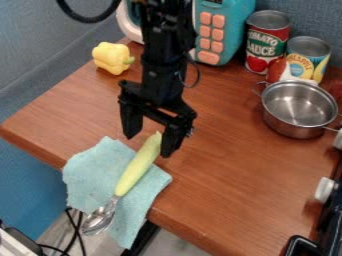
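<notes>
My black gripper (155,131) hangs open over the wooden table, its fingers at the upper end of a pale yellow handle (139,166). That handle belongs to a metal spoon (98,219) lying across a light blue cloth (91,172) at the table's front-left edge. Nothing shows held between the fingers.
A steel pot (298,105) stands at the right, with a sauce can (266,40) and another can (307,58) behind it. A yellow pepper (112,58) sits at the back left. A black stove-like object lines the right edge. The middle right of the table is clear.
</notes>
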